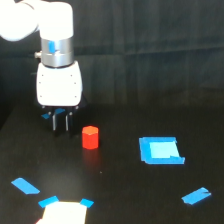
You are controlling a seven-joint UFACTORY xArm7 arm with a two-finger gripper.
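Observation:
A red block [90, 138], hexagonal in outline, stands on the dark table. To its left is my gripper [61, 122], pointing down from the white arm. Its two thin dark fingers are apart and nothing shows between them, so it looks open. The fingertips are at about the block's height in the picture, with a small gap between them and the block. How high they are above the table is hard to tell.
To the right, a pale light blue square [163, 150] lies framed in blue tape. Blue tape strips [25, 186] mark other spots on the table. A pale object [64, 213] is cut off at the bottom edge. Dark curtain hangs behind.

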